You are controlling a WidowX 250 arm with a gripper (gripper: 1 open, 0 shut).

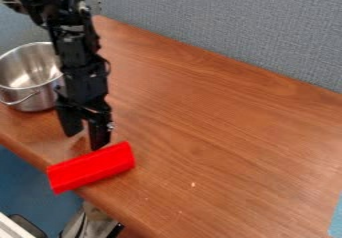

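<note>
My black gripper (86, 132) hangs low over the table, its fingers open, just behind a red elongated block (91, 167) that lies near the front left edge. The fingertips are close to the block's upper side; whether they touch it I cannot tell. A steel pot (27, 77) with a wire handle stands at the left edge, partly behind my arm.
The wooden table (227, 122) is clear across its middle and right. A grey padded wall (227, 22) runs along the back. Beyond the front left edge are a blue floor and some hardware.
</note>
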